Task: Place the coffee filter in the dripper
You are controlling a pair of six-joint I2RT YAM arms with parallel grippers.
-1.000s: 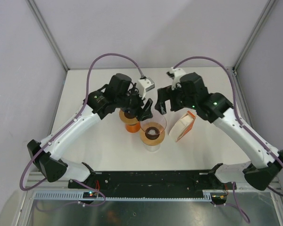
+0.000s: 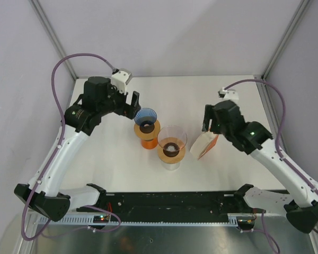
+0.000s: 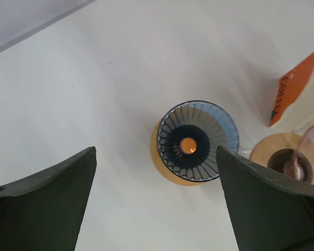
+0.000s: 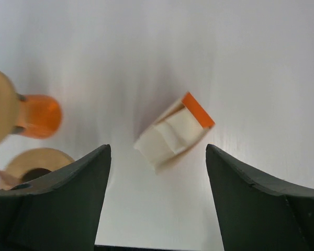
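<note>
The clear dripper [image 2: 172, 136] sits on a stand with a tan top at the centre, next to a second stand holding a blue-ribbed dripper [image 3: 198, 110]. The white filters stand in an orange-edged holder [image 4: 172, 136] right of them. My left gripper [image 2: 128, 106] is open above and left of the ribbed dripper, nothing between its fingers. My right gripper is above the filter holder, its fingers parted, with the holder in view beyond and between them.
The white tabletop [image 2: 95, 164] is clear at the left, back and right. A dark gap runs along the front edge of the table.
Both grippers have drawn apart from over the clear dripper: the left moved left, the right moved right to over the filter holder. The drippers stay in place.
</note>
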